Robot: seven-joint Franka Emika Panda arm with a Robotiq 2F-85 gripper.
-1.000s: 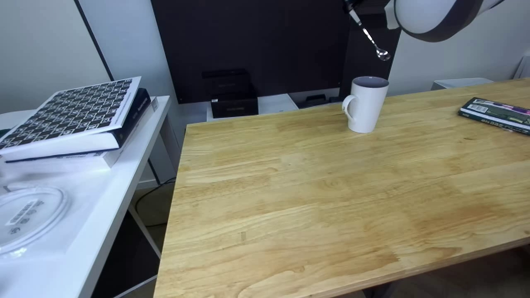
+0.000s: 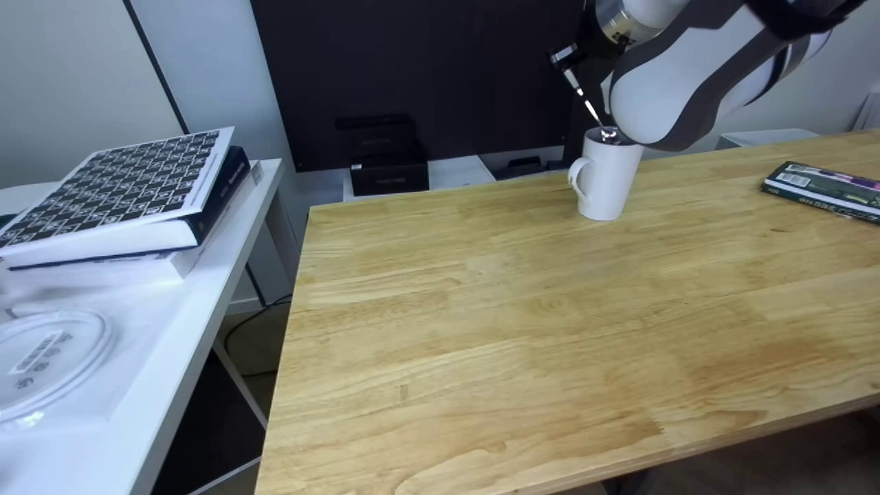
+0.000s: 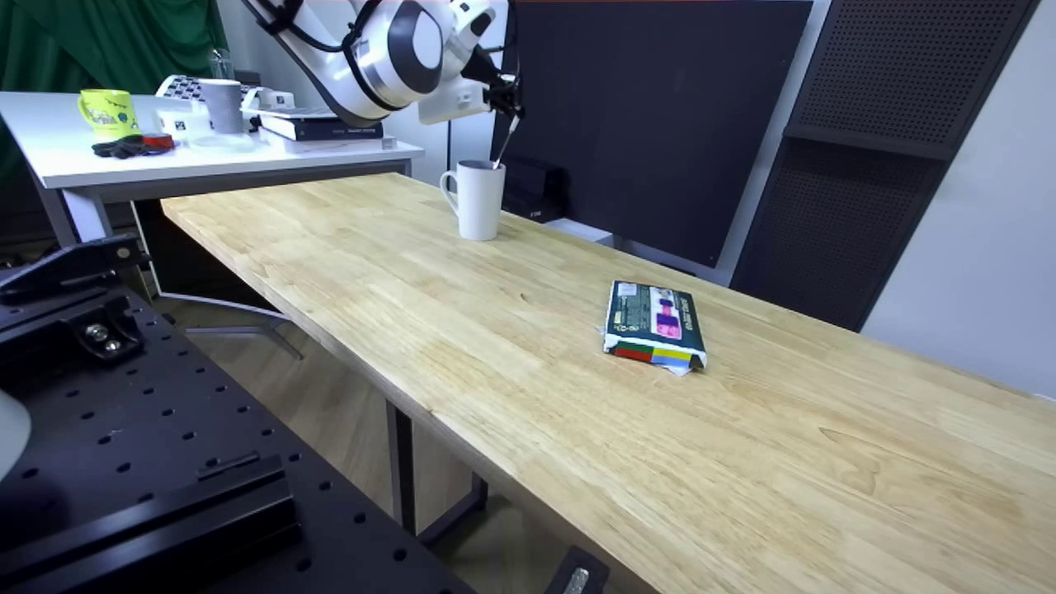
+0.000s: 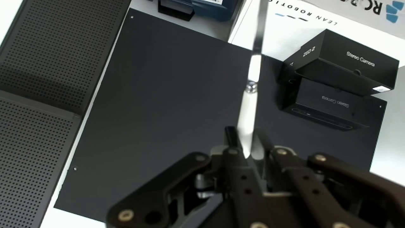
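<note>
A white mug (image 2: 608, 181) with a grey inside stands upright near the back edge of the wooden table, its handle facing left in exterior view 1. My gripper (image 2: 566, 56) is above it, shut on the white handle end of a slim metal spoon (image 2: 583, 94). The spoon slants downward, and its bowl end is at the mug's opening. In exterior view 2 the same spoon (image 3: 507, 139) reaches from the gripper (image 3: 511, 110) to the rim of the mug (image 3: 479, 203). The wrist view has the spoon's handle (image 4: 247, 114) pinched between the dark fingers; its bowl is out of that frame.
A dark green box (image 3: 653, 322) lies on the table away from the mug. Most of the wooden tabletop (image 2: 495, 330) is bare. A dark panel (image 3: 653, 119) stands behind the table. Books (image 2: 124, 198) are stacked on a white side table (image 2: 190, 330).
The arm has come down with the spoon. Its bowl hung above the mug a second ago and is now at the mug's opening. The mug has not moved.
</note>
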